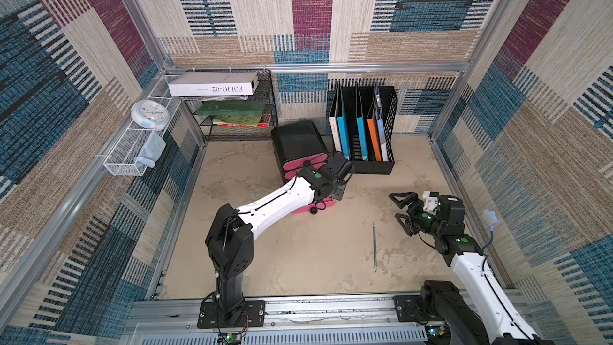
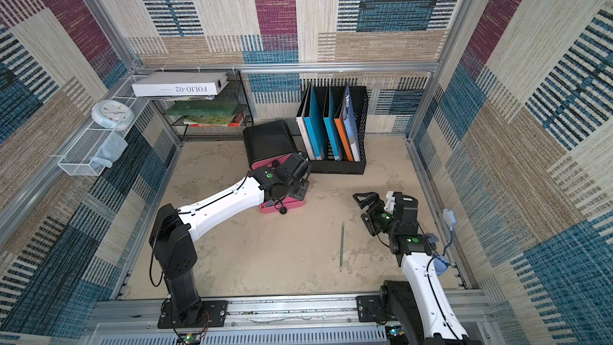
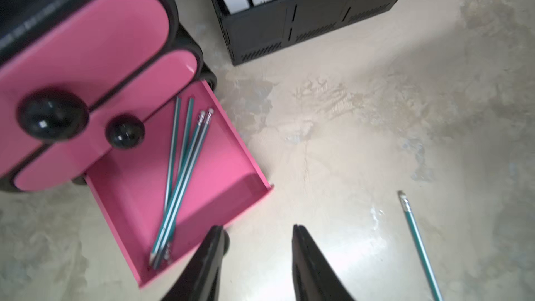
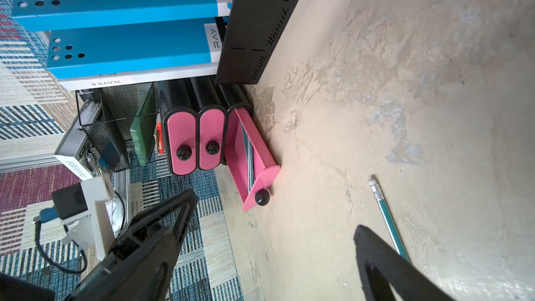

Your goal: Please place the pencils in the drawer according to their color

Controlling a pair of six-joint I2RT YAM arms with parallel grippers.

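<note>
One teal pencil lies alone on the table, right of the drawer unit. The bottom pink drawer is pulled out; several teal and silvery-blue pencils rest inside it. The two drawers above, with round black knobs, are closed. My left gripper is raised just beside the open drawer's front corner, its fingers apart and nothing between them. To the right of the loose pencil hovers my right gripper, also open and empty; the right wrist view shows the pencil by one finger.
The black file holder with upright folders stands behind, right of the black drawer unit. A wire shelf is at the back left. Bare table lies between the open drawer and the loose pencil.
</note>
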